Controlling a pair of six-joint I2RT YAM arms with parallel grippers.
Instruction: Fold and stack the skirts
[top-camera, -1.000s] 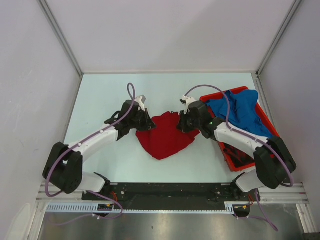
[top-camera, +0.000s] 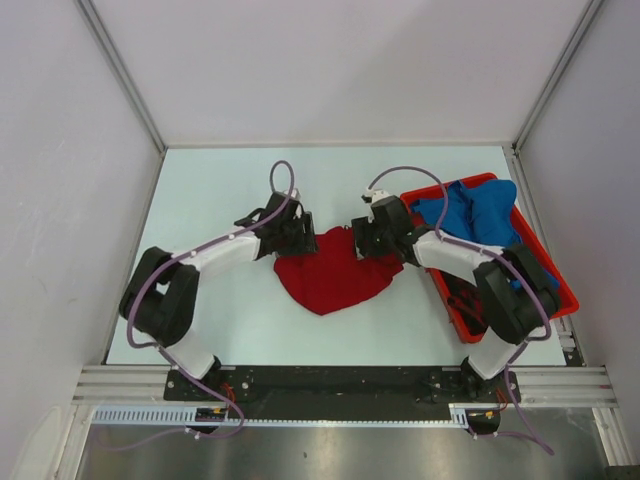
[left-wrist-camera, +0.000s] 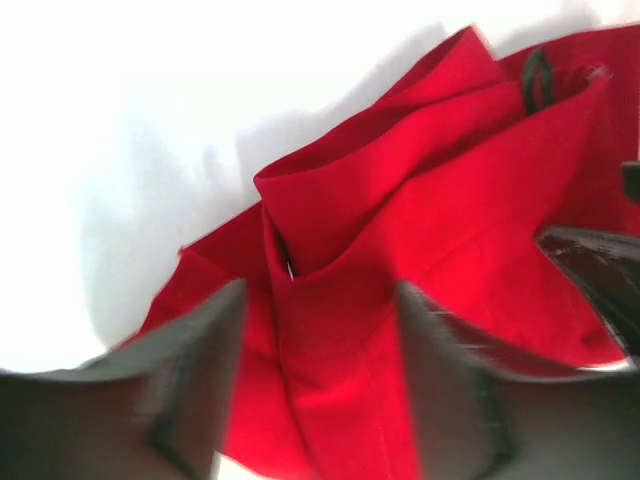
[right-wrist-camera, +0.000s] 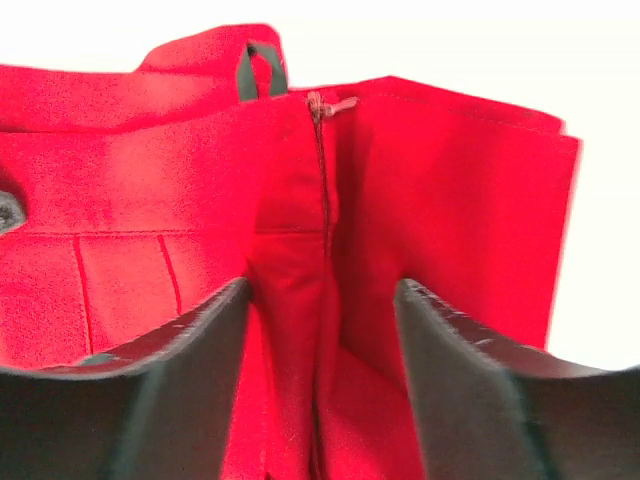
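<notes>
A rumpled red skirt (top-camera: 330, 285) lies in the middle of the white table, with creased folds, a dark loop at one edge and a zipper (right-wrist-camera: 318, 140) in the right wrist view. My left gripper (top-camera: 300, 236) is over its upper left part, fingers apart on either side of a fold in the left wrist view. My right gripper (top-camera: 364, 238) is over its right part, fingers (right-wrist-camera: 200, 350) apart astride the zipper seam. Both stand open, close above or on the cloth; contact is unclear.
A red bin (top-camera: 564, 300) on the right holds blue cloths (top-camera: 490, 210), partly behind the right arm. The table (top-camera: 220, 175) is clear at the back, the left and along the front.
Over the last second both arms have drawn up over the skirt, the left moving right and the right inward. The skirt has shifted slightly.
</notes>
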